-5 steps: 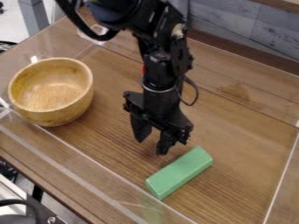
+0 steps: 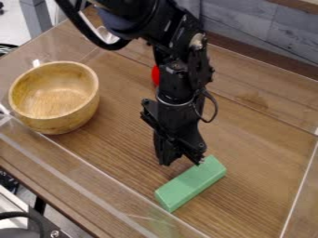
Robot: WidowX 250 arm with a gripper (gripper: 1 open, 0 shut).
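Note:
The black gripper hangs low over the wooden table, at the centre of the camera view, its tips just up and left of a green block. The block lies at the front right. I cannot make out anything held between the fingertips, which look shut. A red object behind the arm is partly hidden by it.
A tan wooden bowl sits on the left. The table is otherwise clear to the right, and a pale wooden wall stands at the back right.
The gripper's fingertips have shifted slightly and turned a little. The block and the bowl have stayed where they were.

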